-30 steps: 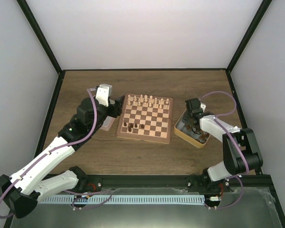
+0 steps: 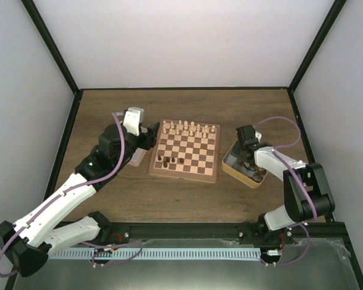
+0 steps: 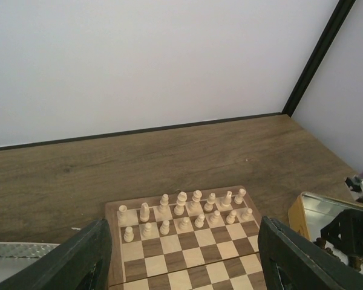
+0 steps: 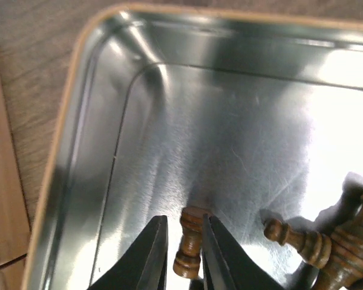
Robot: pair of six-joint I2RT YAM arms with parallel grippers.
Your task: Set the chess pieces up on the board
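Observation:
The chessboard [image 2: 184, 148] carries light pieces along its far rows and several dark pieces at its near left. My left gripper [image 2: 151, 133] hangs above the board's left side, its fingers [image 3: 78, 260] spread open and empty. In the right wrist view my right gripper is down in the metal tray [image 4: 121, 90], its fingers either side of a small dark piece [image 4: 187, 260] lying there; whether they touch it I cannot tell. Larger dark pieces [image 4: 348, 254] lie to the right in the tray.
A clear container [image 2: 137, 157] stands left of the board, behind the left arm. The tray sits just right of the board. The table before and behind the board is clear.
The left arm and board look unchanged.

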